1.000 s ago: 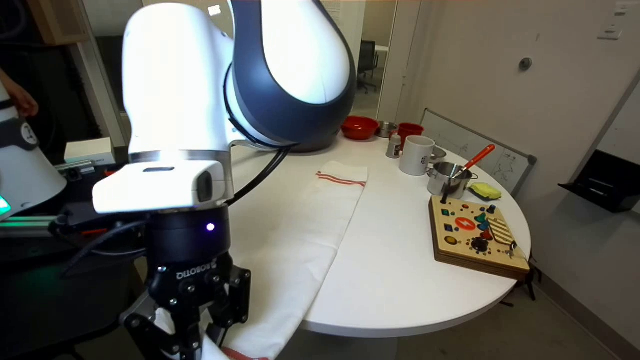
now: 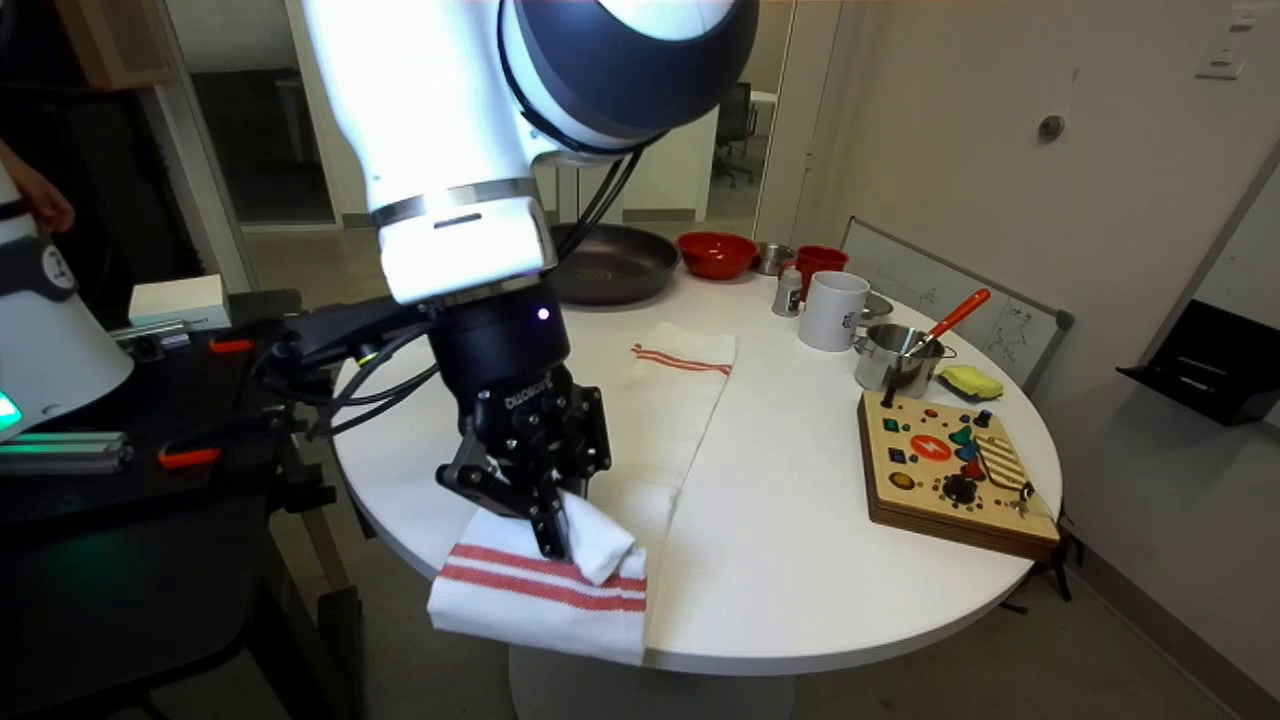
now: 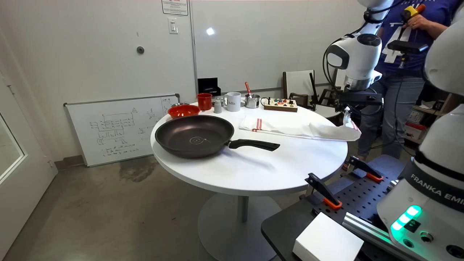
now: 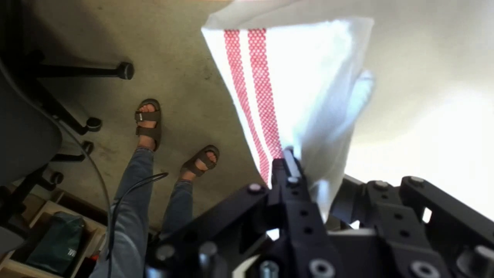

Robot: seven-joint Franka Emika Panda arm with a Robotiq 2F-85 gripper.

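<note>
A white towel (image 2: 654,444) with red stripes stretches across the round white table. In exterior view 1, my gripper (image 2: 561,528) is low over the table's near edge, shut on a bunched fold of the cloth. The striped near end (image 2: 528,590) lies around the fingers and reaches past the table edge. From the wrist, the towel (image 4: 305,83) runs between the black fingers, its striped corner seen above the floor. Exterior view 2 has the gripper (image 3: 347,109) at the right side of the table, with the cloth's far stripes (image 3: 259,124) flat near the middle.
A dark frying pan (image 3: 195,135), red bowl (image 2: 716,254), white mug (image 2: 833,311), steel pot (image 2: 900,358), yellow sponge (image 2: 970,382) and wooden switch board (image 2: 948,468) stand around the table. Bare tabletop (image 2: 780,528) lies right of the towel. A person's feet (image 4: 149,121) are near the table.
My gripper has moved right and back toward the table in exterior view 1, bringing the towel's near end with it. The striped end now shows at the edge; the far end stays put.
</note>
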